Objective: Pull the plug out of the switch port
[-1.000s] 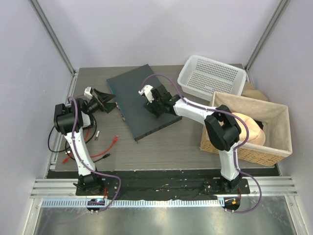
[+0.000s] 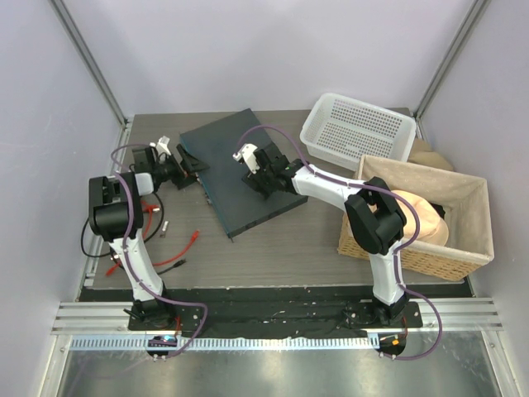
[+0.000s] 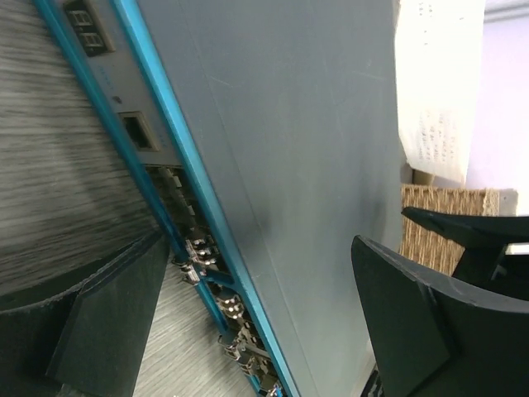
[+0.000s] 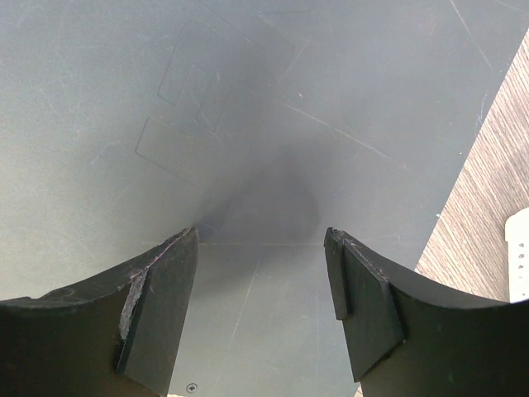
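The dark slab-shaped switch (image 2: 231, 198) lies tilted in the middle of the table. Its blue-edged front with ports (image 3: 136, 130) fills the left wrist view; whether a plug sits in any port there cannot be told. My left gripper is open beside that edge, fingers either side of it, over the metal port housings. My right gripper is open above the switch's top surface, nothing between its fingers.
A white basket (image 2: 322, 124) stands at back right, a wicker box (image 2: 413, 256) with a tan item at right. Red and black cables (image 2: 173, 261) lie at front left. Front middle table is clear.
My left gripper has moved down and slightly to the right and changed angle beside the switch's edge. The right arm has not moved.
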